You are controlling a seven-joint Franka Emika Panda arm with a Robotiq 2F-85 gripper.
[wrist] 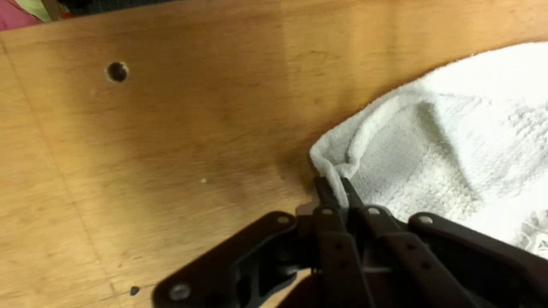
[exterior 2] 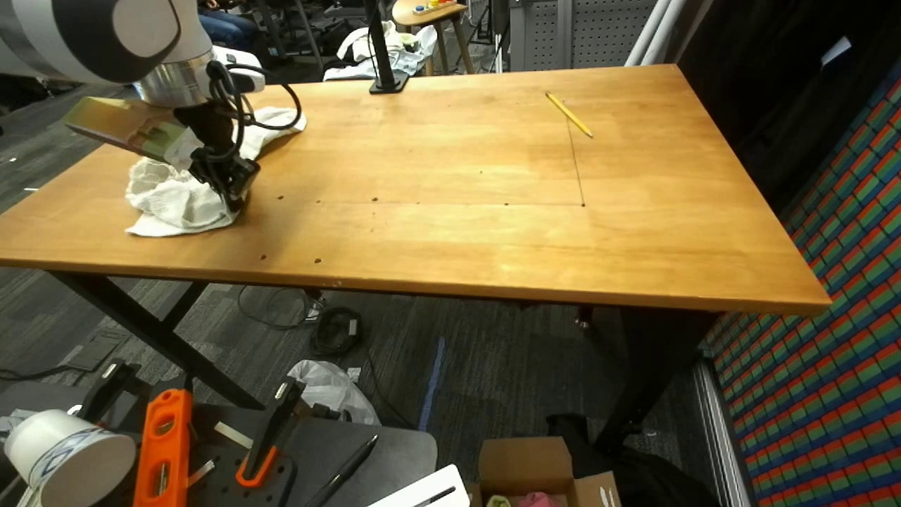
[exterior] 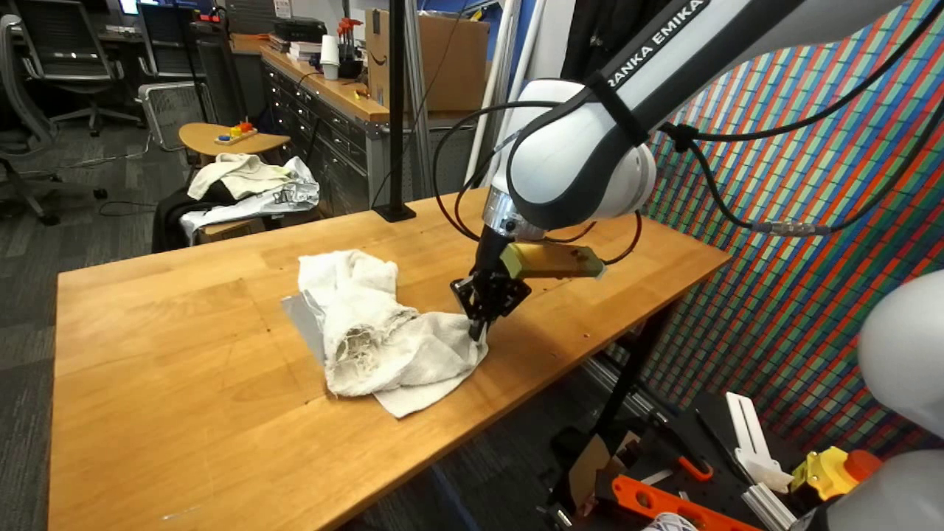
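Note:
A crumpled white towel (exterior: pixel 420 354) lies bunched on the wooden table, its frayed fold facing the near side in exterior view 1. My gripper (exterior: pixel 479 331) is shut on the towel's right corner, close to the tabletop. In the wrist view a folded edge of the towel (wrist: pixel 406 149) runs between the fingertips, and the gripper pinches it. Exterior view 2 has the towel (exterior 2: pixel 181 203) at the table's left, partly hidden behind the arm, with the gripper (exterior 2: pixel 234 199) at its right side.
A flat grey item (exterior: pixel 304 323) sticks out from under the towel's left side. On the bare far part of the table rests a yellow pencil (exterior 2: pixel 569 115). A black post (exterior 2: pixel 386 51) stands at the table's back edge. Wide areas of tabletop are clear.

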